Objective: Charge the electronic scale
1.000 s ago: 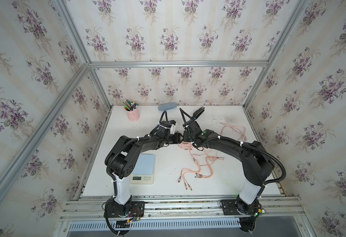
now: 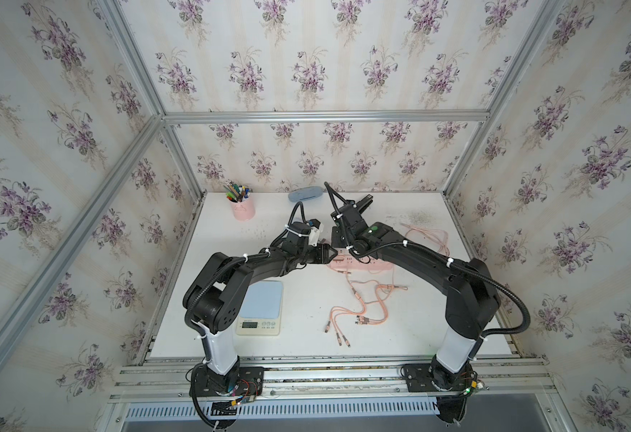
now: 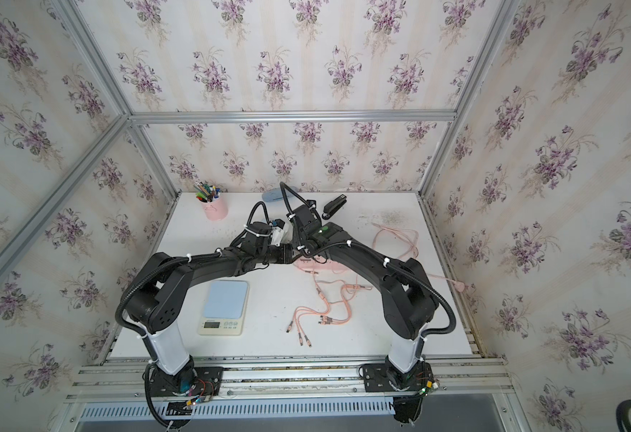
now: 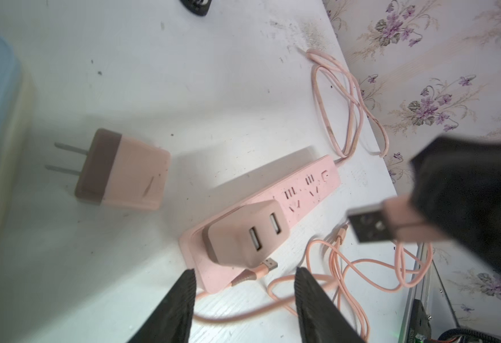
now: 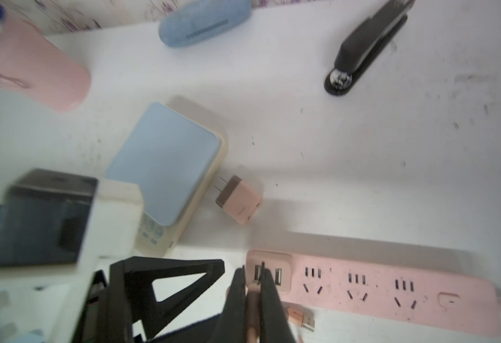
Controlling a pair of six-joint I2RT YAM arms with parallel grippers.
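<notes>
A pink power strip (image 4: pixel 313 185) carries a pink charger (image 4: pixel 244 237) with two USB ports. A second pink charger (image 4: pixel 133 174) lies beside it, prongs exposed. My left gripper is open over the strip, nothing held, a pink cable crossing behind its fingers. My right gripper is shut on a pink USB cable; its metal plug (image 4: pixel 367 225) appears blurred above the strip in the left wrist view. The kitchen scale (image 2: pixel 260 306) lies at front left; another blue-topped scale (image 5: pixel 164 160) is behind the strip's left end.
A stapler (image 5: pixel 364 45), blue case (image 5: pixel 204 23) and pen cup (image 2: pixel 243 208) stand at the back. Pink cables (image 2: pixel 373 313) lie across the front centre and right. Both arms meet over the strip.
The right arm has risen and shifted slightly up and back from the strip. The left arm has shifted slightly, staying over the strip's left end.
</notes>
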